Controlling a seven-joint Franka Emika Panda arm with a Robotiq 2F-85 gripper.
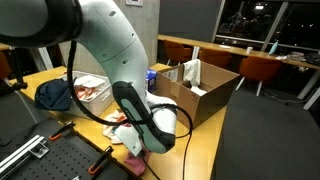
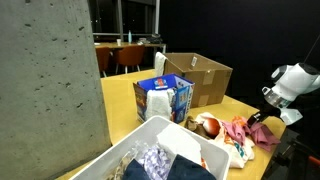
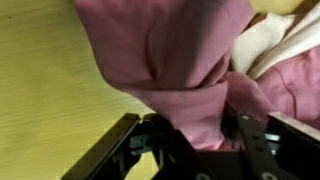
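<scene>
Below my gripper, on the table at the right of exterior view 2, lies a dusky pink cloth. Close up in the wrist view, the folds of this cloth bunch between the two dark fingers. The fingers stand apart on either side of it; whether they grip it is unclear. More pink fabric and a cream cloth lie at the right of that view. My arm hides the fingertips in exterior view 1, where some pink cloth shows beneath.
A large cardboard box stands behind the arm. Toward the left are a white bin of clothes and a blue box. Other garments lie beside the pink cloth. Bare table shows at the right.
</scene>
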